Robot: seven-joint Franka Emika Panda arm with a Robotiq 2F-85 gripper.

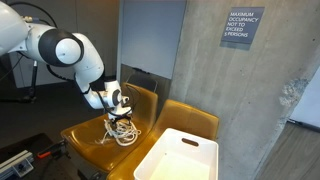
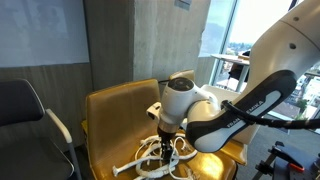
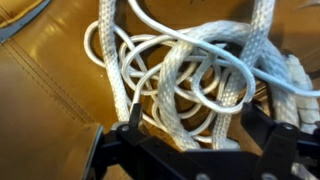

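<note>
A tangled heap of white rope and thinner white cord (image 3: pixel 180 75) lies on a brown leather seat (image 3: pixel 45 95), filling the middle of the wrist view. The same rope (image 1: pixel 122 133) shows as a loose pile on the left seat in exterior view 1. My gripper is open just above the rope, its two dark fingers apart at the bottom of the wrist view. Loops run across the gap between the fingertips, but they are not clamped. From exterior view 2, the gripper (image 2: pixel 170 148) is low over the rope, partly hidden by the arm.
A white bin (image 1: pixel 180 158) stands on the chair to the right of the rope. A tan chair back (image 1: pixel 193 120) rises behind it. Another dark chair (image 2: pixel 35 130) is at the left in exterior view 2.
</note>
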